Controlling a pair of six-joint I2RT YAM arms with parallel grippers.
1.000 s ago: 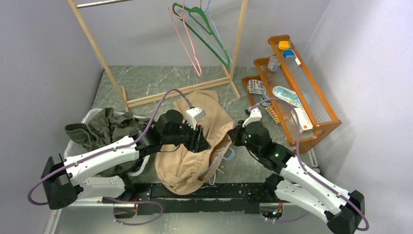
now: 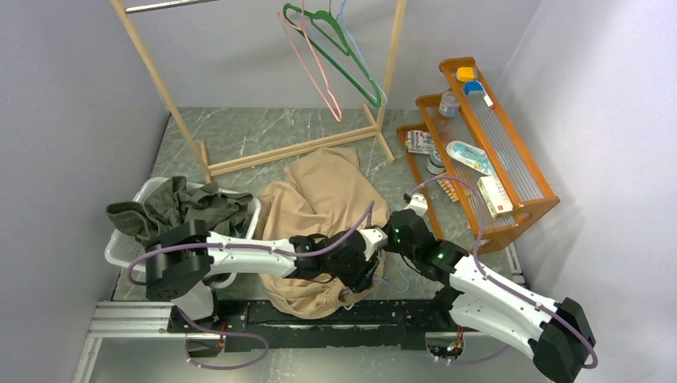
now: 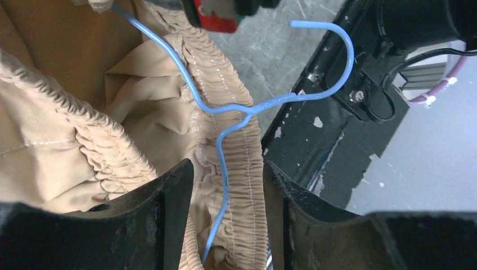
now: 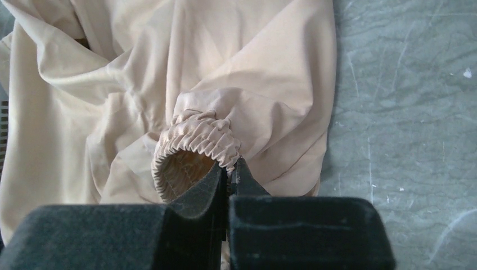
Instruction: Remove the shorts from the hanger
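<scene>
The tan shorts [image 2: 311, 203] lie spread on the floor, a blue hanger [image 3: 225, 169] resting over their elastic waistband in the left wrist view. My left gripper stands open just above the waistband, with the hanger's blue bar between and below its fingers. My right gripper is shut on the gathered elastic edge of the shorts [image 4: 197, 132]. In the top view both grippers are close together at the shorts' lower right.
A white basket [image 2: 122, 247] of dark green clothing stands at left. A wooden rack with empty hangers [image 2: 323, 64] is at the back. A wooden shelf [image 2: 519, 183] with small items is at the right. Grey floor [image 2: 239, 136] shows around.
My left gripper has moved right and down toward the front edge of the shorts and the blue hanger. The right gripper has shifted slightly; the shorts' front part has shifted too.
</scene>
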